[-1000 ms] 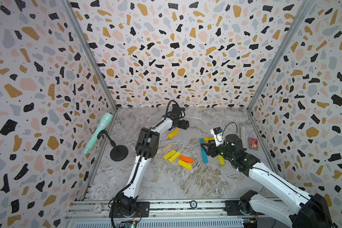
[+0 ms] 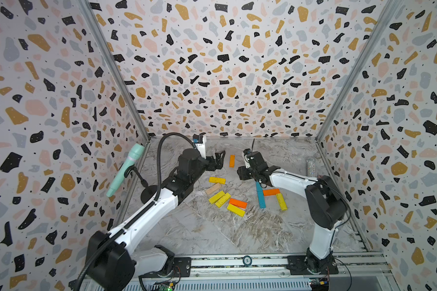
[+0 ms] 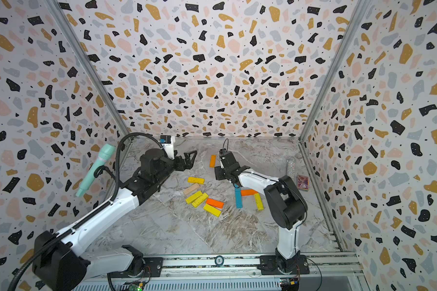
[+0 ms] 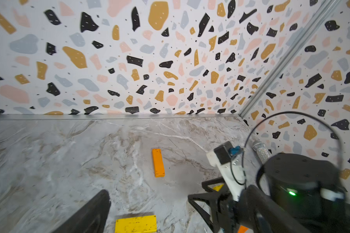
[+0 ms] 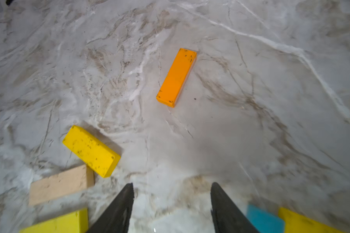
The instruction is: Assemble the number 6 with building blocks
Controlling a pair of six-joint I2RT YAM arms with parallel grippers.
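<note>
A blue upright bar, an orange block and a yellow block form a figure at the right. Its upper part lies behind my right arm, though a blue corner and a yellow piece show in the right wrist view. Alone at the back middle lies another orange block. My right gripper is open above bare table, right of and nearer than that block. My left gripper hangs raised to its left, open and empty.
A loose yellow block touches or nearly touches a wooden block. In front lie yellow blocks and an orange block beside another yellow one. A teal microphone on a black stand stands left. The front table is otherwise clear.
The left arm has pulled back and up, uncovering the orange block. The loose yellow block has turned and shifted toward the wooden block. The right arm has swung left from the figure.
</note>
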